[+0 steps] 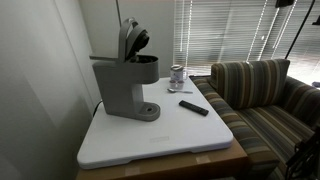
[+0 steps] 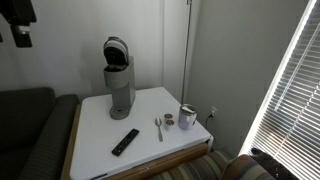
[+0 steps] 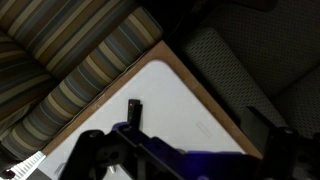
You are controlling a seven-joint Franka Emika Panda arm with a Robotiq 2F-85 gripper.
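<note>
A grey coffee maker (image 1: 122,88) with its lid raised stands at the left of the white table (image 1: 150,143); in exterior view 2 the coffee maker (image 2: 121,85) is at the back. The black remote (image 1: 193,108) lies flat in the table's middle. A pale mug (image 2: 187,117), two small round pods (image 2: 169,120) and a spoon (image 2: 158,130) are near the table's right side. In the wrist view my gripper appears open above the table, dark fingers wide apart. Nothing shows held. A dark part of the gripper (image 2: 22,38) hangs at upper left in exterior view 2.
A striped sofa (image 1: 262,100) stands beside the table, and a dark seat (image 2: 38,125) lies to the left in exterior view 2. Window blinds (image 1: 222,38) are behind. The front of the tabletop is bare.
</note>
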